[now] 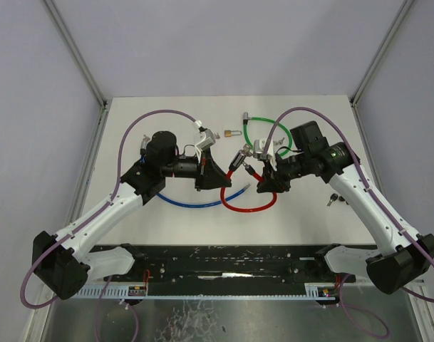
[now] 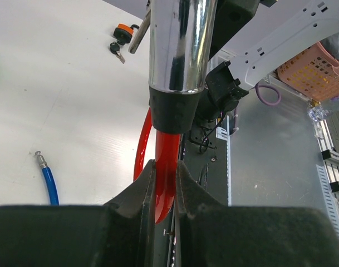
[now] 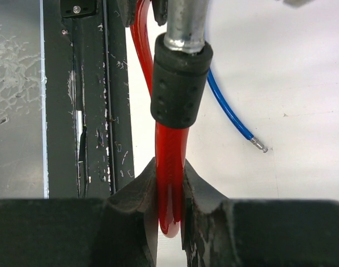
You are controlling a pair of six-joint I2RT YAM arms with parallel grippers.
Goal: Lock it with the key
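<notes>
A red cable lock [image 1: 249, 209] hangs in a loop between both grippers. My left gripper is shut on the red cable just below the black collar of the silver lock barrel [image 2: 180, 44]. On the cable's other end, below a black sleeve with a metal tip [image 3: 183, 28], my right gripper is also shut. From above, the two ends sit close together and angled; whether the tip is inside the barrel cannot be made out. A thin metal piece, perhaps a key [image 2: 140, 34], sticks out from the barrel's side in the left wrist view.
A blue cable [image 1: 195, 205] lies to the left of the red loop, and a green cable [image 1: 256, 120] at the back. A small brass padlock [image 1: 233, 133] rests at the back. Loose keys [image 1: 332, 199] lie at the right. The front of the white table is clear.
</notes>
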